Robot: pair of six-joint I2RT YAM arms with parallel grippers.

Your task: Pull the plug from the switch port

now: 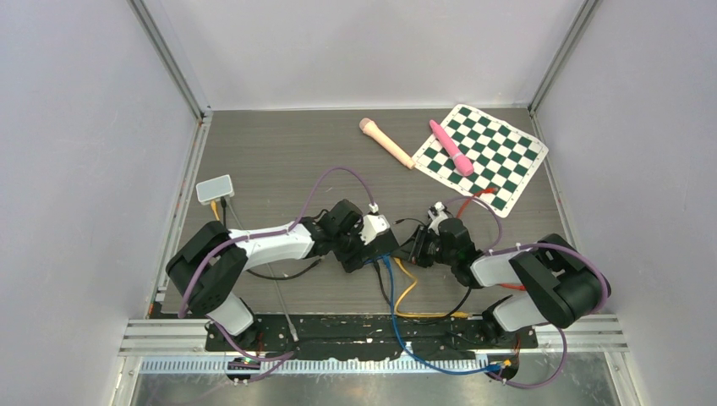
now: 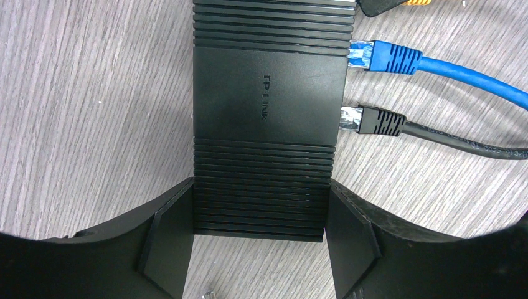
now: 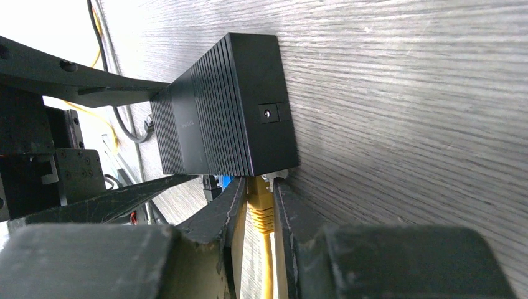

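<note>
The black TP-LINK switch (image 2: 268,93) is clamped across its ribbed end by my left gripper, which is shut on it. Along one side, a blue plug (image 2: 395,58) and a black plug (image 2: 381,121) sit at its ports, their clear tips partly showing. In the right wrist view, a yellow plug (image 3: 260,202) meets the switch's port side; how deep it sits is hidden. My right gripper is part open around that plug, one finger on each side. Whether both fingers touch it cannot be made out.
A white box (image 1: 215,189) with cables stands at the left. Behind are a checkered board (image 1: 499,152), a pink microphone (image 1: 451,147) and a peach microphone (image 1: 385,142). Cables, including a blue cable (image 1: 394,313), run to the front edge. The back left table is clear.
</note>
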